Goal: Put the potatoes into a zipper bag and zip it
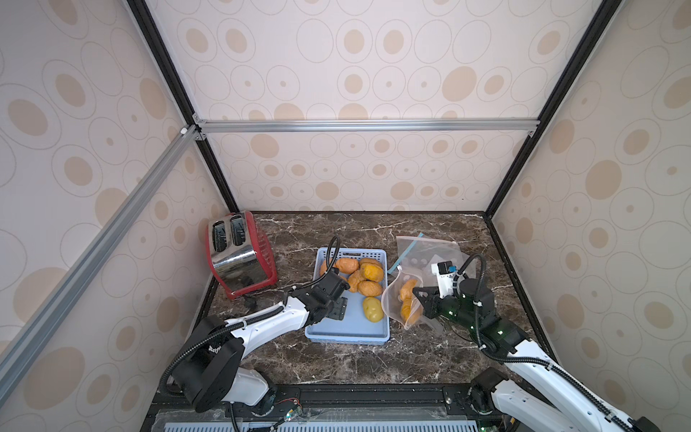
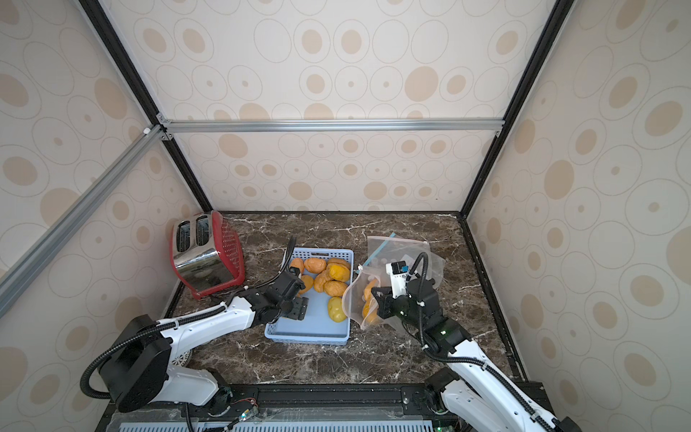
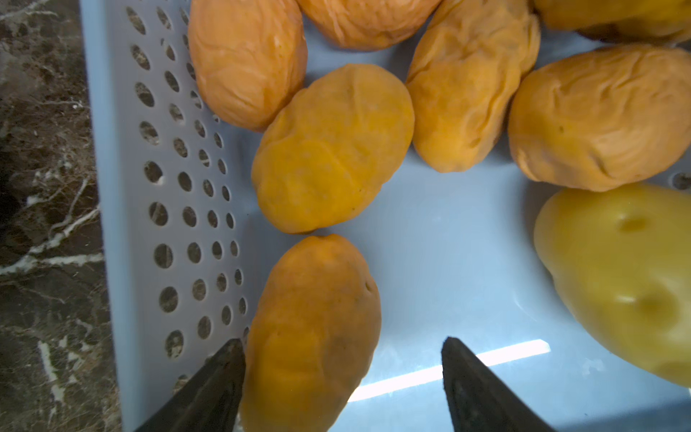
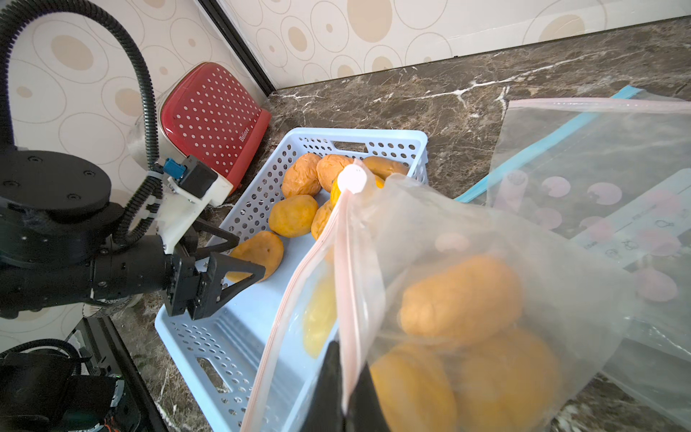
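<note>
A blue basket (image 1: pixel 345 329) holds several potatoes. My left gripper is open just over an orange potato (image 3: pixel 313 316) lying by the basket wall, one finger on either side. To the right, a clear zipper bag (image 4: pixel 504 273) with a pink seal holds several potatoes (image 4: pixel 460 298). My right gripper is shut on the bag's top edge, holding it partly raised beside the basket; the fingertips are partly hidden by the plastic.
A red and steel toaster (image 1: pixel 241 255) stands left of the basket. Another empty bag (image 4: pixel 576 165) with a blue strip lies behind the held bag. Bare counter (image 1: pixel 360 226) runs along the back.
</note>
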